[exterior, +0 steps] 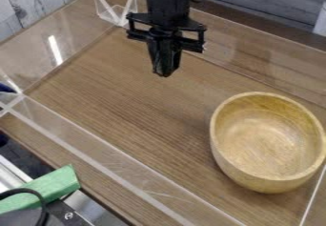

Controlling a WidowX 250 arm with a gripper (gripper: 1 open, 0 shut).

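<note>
My gripper (165,63), black, hangs high at the top middle of the camera view, over the bare wooden table (114,106). Its fingers point down and appear shut, with nothing visible between them. A large pale wooden bowl (264,139) sits at the right, below and to the right of the gripper, apart from it.
A clear plastic piece (112,15) lies at the upper left, partly behind the arm. A green block (41,190) is at the lower left corner, beside cables. The middle and left of the table are otherwise clear.
</note>
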